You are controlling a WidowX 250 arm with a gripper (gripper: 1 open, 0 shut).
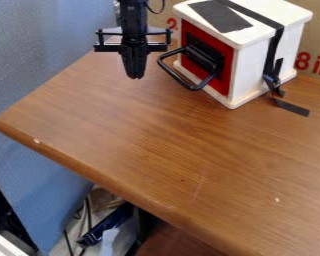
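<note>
My black gripper hangs at the top, over the far left part of the wooden table, just left of a white box; whether its fingers are open or shut is unclear. The box has a red front panel with a black loop handle sticking out toward the gripper, apart from it. Black straps run over the box's top and down its side.
The wooden table is clear in the near and middle part. Its left edge drops beside a blue partition. A cardboard surface stands behind the box. Bags lie on the floor below.
</note>
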